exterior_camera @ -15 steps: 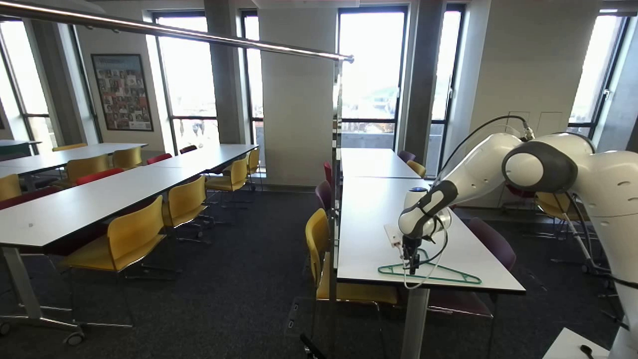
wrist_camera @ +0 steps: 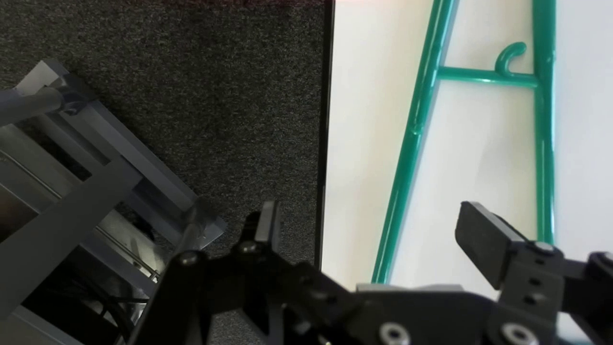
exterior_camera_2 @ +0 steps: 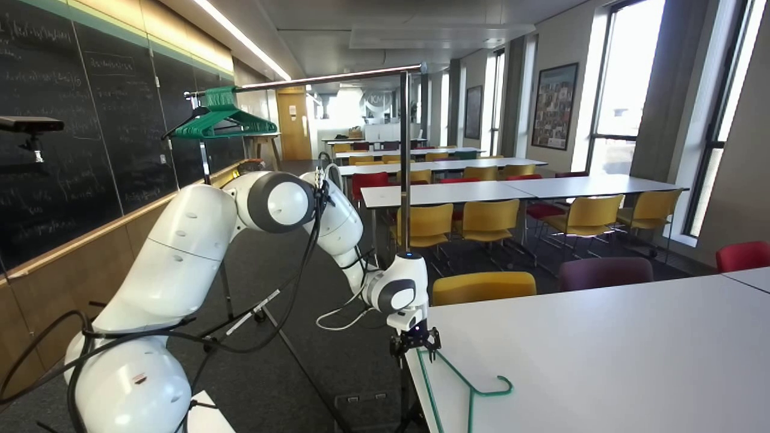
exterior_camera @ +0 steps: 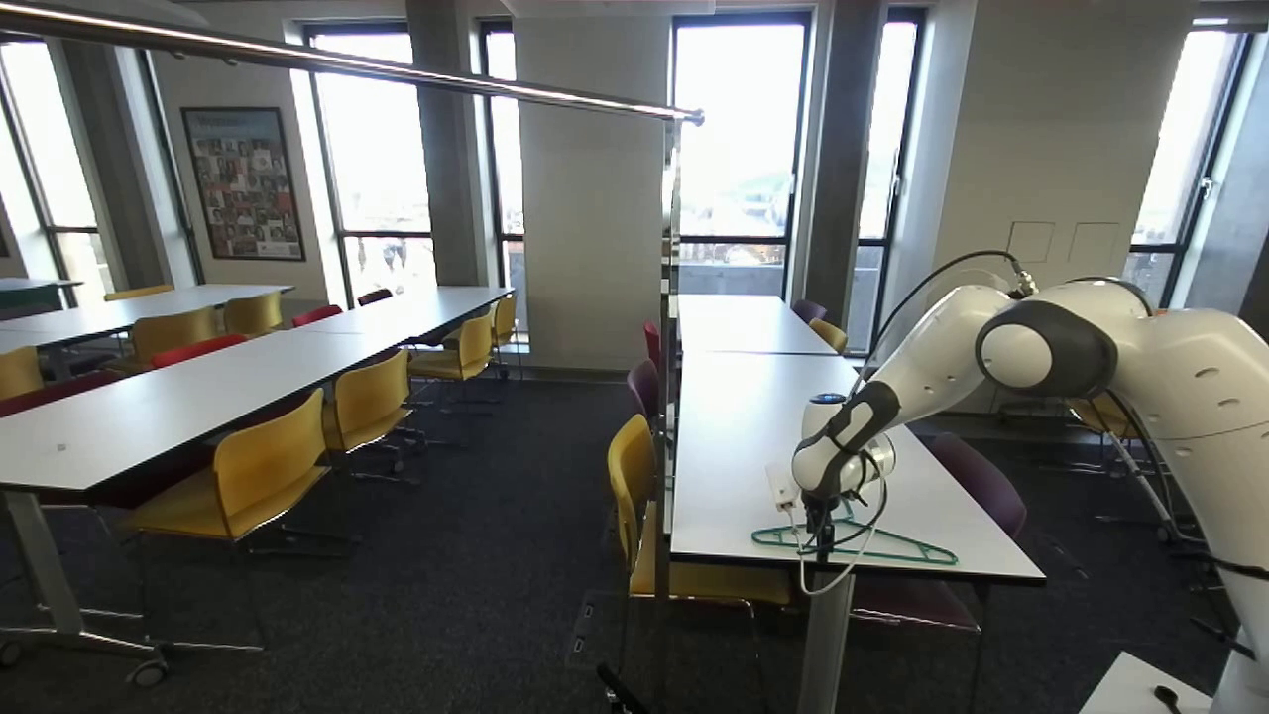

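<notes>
A green hanger (wrist_camera: 408,155) lies flat on the white table, its long bar near the table's edge. My gripper is open above that edge, one finger (wrist_camera: 267,224) over the floor side and the other (wrist_camera: 488,241) over the tabletop. The hanger's long bar passes between the two fingers without being held. In exterior view 2 the gripper (exterior_camera_2: 415,347) hovers at the table corner, with the hanger's hook (exterior_camera_2: 505,386) pointing toward the table's middle. Exterior view 1 has the gripper (exterior_camera: 822,537) in front of part of the hanger (exterior_camera: 910,551).
A metal clothes rack's rail (exterior_camera_2: 325,82) carries several green hangers (exterior_camera_2: 224,122) at its far end, and its upright (exterior_camera_2: 405,166) stands close behind the arm. A yellow chair (exterior_camera_2: 483,287) borders the table. Most of the white tabletop (exterior_camera_2: 613,346) is clear.
My gripper has come lower and toward the table's near edge, and the arm's elbow has shifted slightly left and down in exterior view 1. The hanger has stayed in place.
</notes>
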